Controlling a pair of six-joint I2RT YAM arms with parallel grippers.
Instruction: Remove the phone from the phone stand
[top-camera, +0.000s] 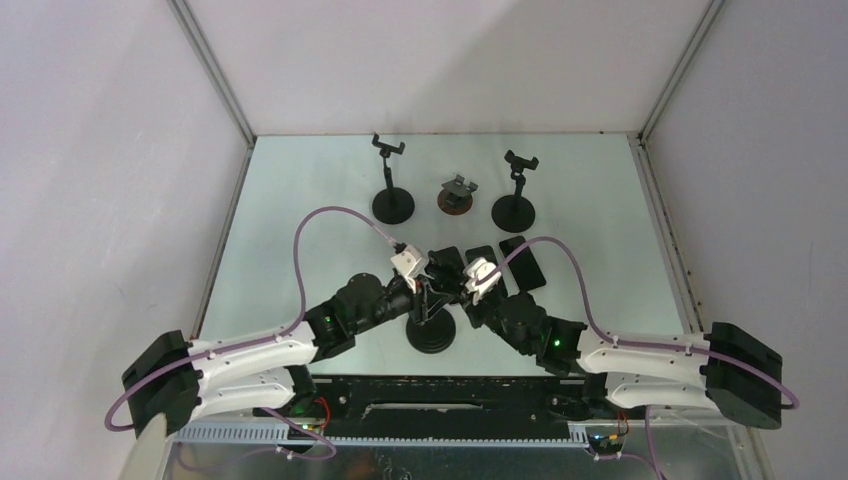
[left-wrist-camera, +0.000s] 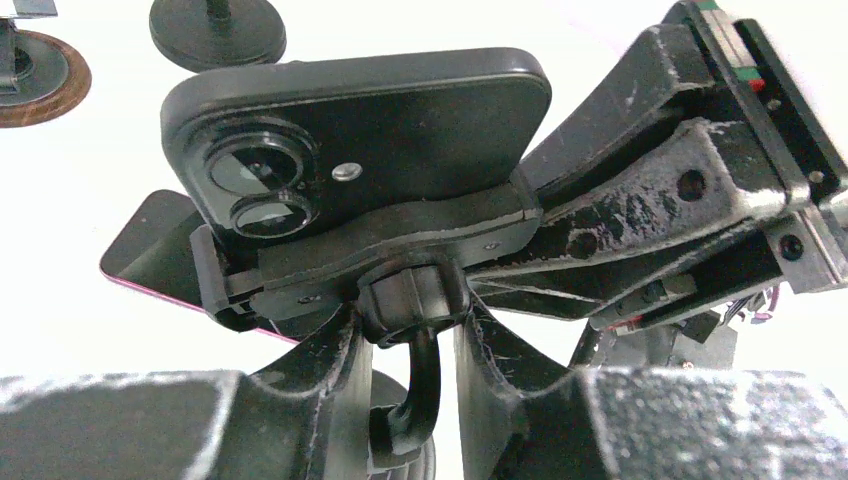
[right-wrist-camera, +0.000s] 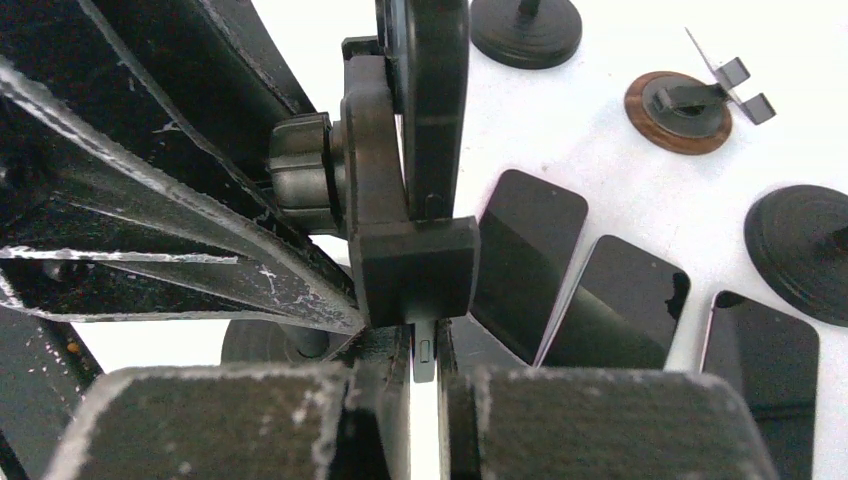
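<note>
A dark phone (left-wrist-camera: 420, 125) with two camera lenses sits in the clamp (left-wrist-camera: 400, 235) of a black phone stand. The stand's round base (top-camera: 430, 340) stands near the table's front edge. Around the stand's neck (left-wrist-camera: 424, 370), just under the ball joint, my left gripper is part open, with a gap beside the neck. From the other side my right gripper is shut on the clamp's end piece (right-wrist-camera: 418, 270), whose small grey tab shows between the fingers. The phone's edge (right-wrist-camera: 435, 120) rises above that piece.
Several dark phones lie flat behind the grippers, among them one at the right (top-camera: 522, 265). Farther back are two empty black stands (top-camera: 393, 205) (top-camera: 514, 213) and a small stand with a brown base (top-camera: 456, 203). Both table sides are otherwise clear.
</note>
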